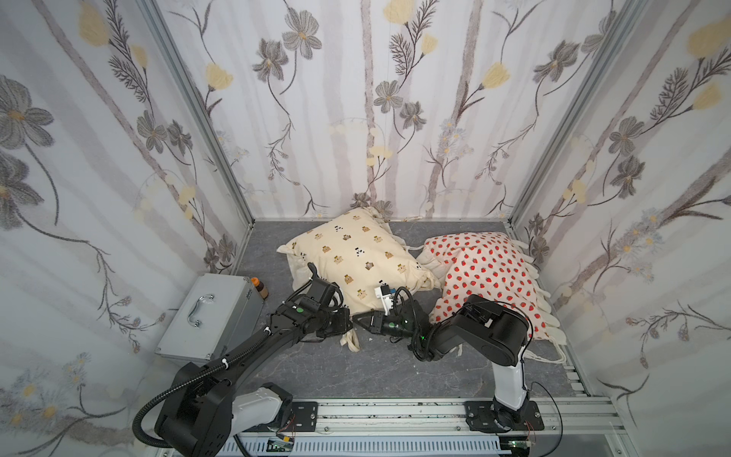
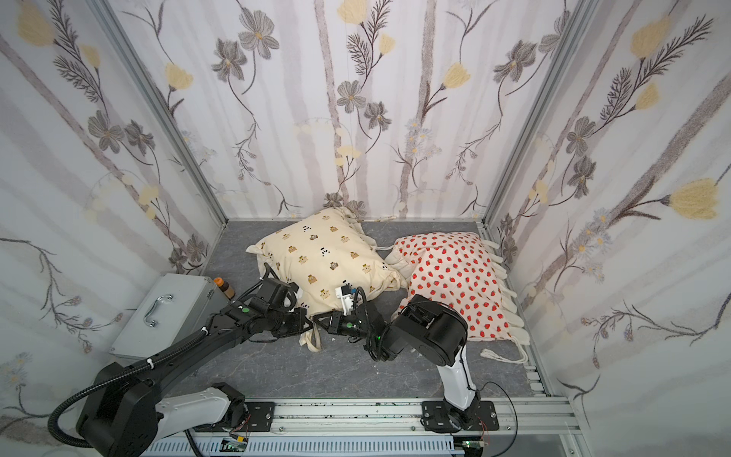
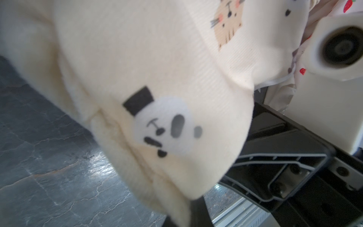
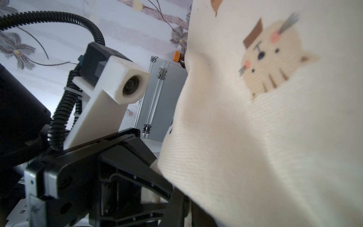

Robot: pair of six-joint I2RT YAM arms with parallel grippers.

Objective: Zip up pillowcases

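Note:
A cream pillowcase printed with animal faces lies filled on the table, its near corner pointing toward me. My left gripper is at that corner, shut; in the left wrist view the corner of the cream cloth runs down between its dark fingers. Facing it from the right, my right gripper is shut close to the same corner. In the right wrist view its fingers press against the cloth's edge, and only a pale sliver shows between them. The zipper and its pull are hidden from view.
A strawberry-print pillow lies to the right, touching the cream one. On the left stand a grey metal case and a small orange-capped bottle. Bare grey table shows in front.

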